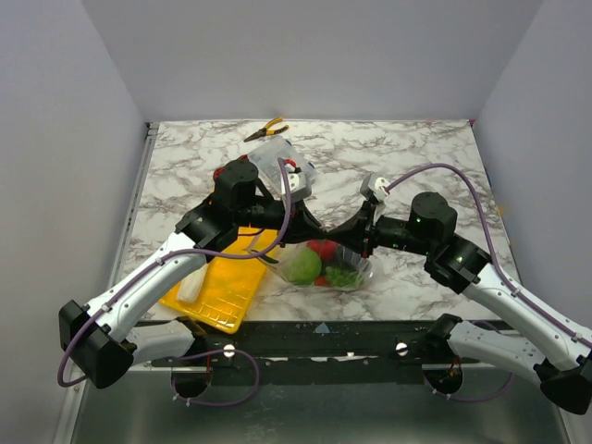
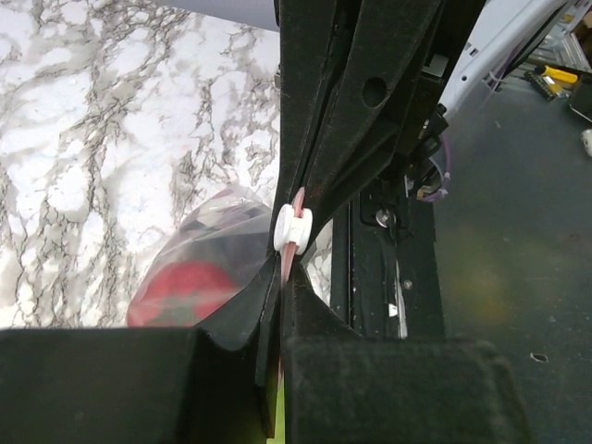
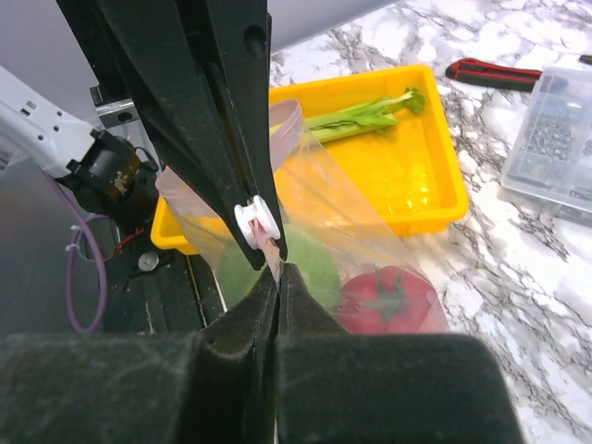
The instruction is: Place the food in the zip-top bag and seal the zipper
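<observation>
The clear zip top bag lies at the table's front middle, holding a green item, a red tomato and leafy greens. Along its pink zip strip sits a white slider, between the fingertips of my two grippers. My left gripper has its fingers close around the strip, a narrow gap showing; how firmly they hold is unclear. Facing it, my right gripper is shut, the strip running into its fingertips. In the top view the arms hide the bag's mouth.
A yellow tray with celery is left of the bag. Behind stand a clear box, a red-black cutter and yellow pliers. Bare marble lies to the right and back.
</observation>
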